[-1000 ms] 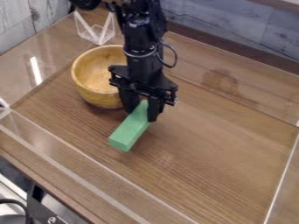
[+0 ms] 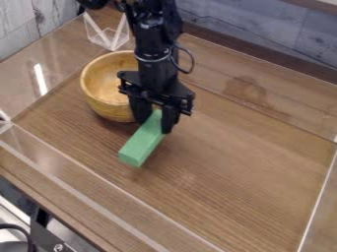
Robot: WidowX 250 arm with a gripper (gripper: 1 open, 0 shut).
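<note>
My black gripper (image 2: 153, 116) is shut on a green oblong object (image 2: 140, 146) that hangs tilted from it, its lower end toward the front left, over the wooden table. A yellow-tan bowl (image 2: 102, 85) sits just behind and left of the gripper, partly hidden by the arm. The fingertips are hard to make out against the dark gripper body.
The wooden table (image 2: 237, 167) is clear to the right and in front. A pale wire-like object (image 2: 105, 30) stands at the back left. A white wall edge runs along the back right, and the table's front left edge has dark cables beyond it.
My gripper has shifted very slightly to the left and up with the green object in it. The bowl looks unmoved.
</note>
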